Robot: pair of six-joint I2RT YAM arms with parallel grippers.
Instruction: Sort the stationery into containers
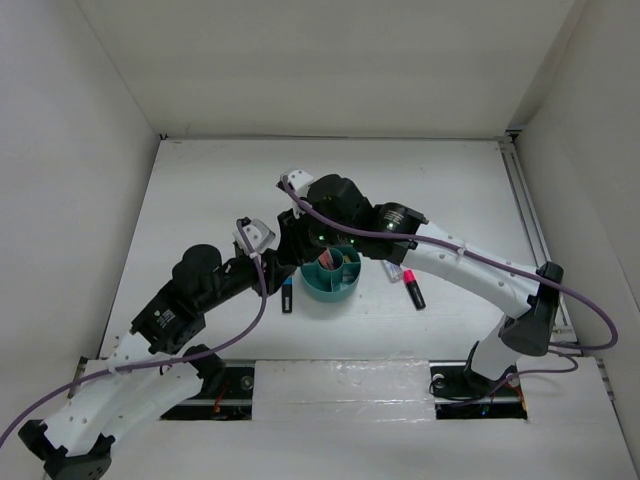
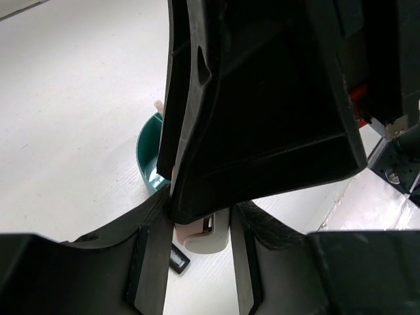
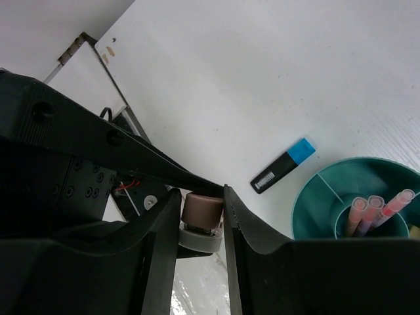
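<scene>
Both grippers meet above the teal organizer [image 1: 333, 289], their fingertips overlapping. My left gripper and my right gripper are both shut on a small pale pinkish-brown cylindrical item [image 3: 202, 210], largely hidden between their fingers. The organizer's round compartments show in the right wrist view, with several pink tubes [image 3: 373, 211] standing in the middle one. A black marker with a blue cap [image 3: 279, 170] lies on the table beside it.
A black marker with a pink cap [image 1: 414, 291] and a pale item [image 1: 392, 271] lie right of the organizer. The back and left of the white table are clear.
</scene>
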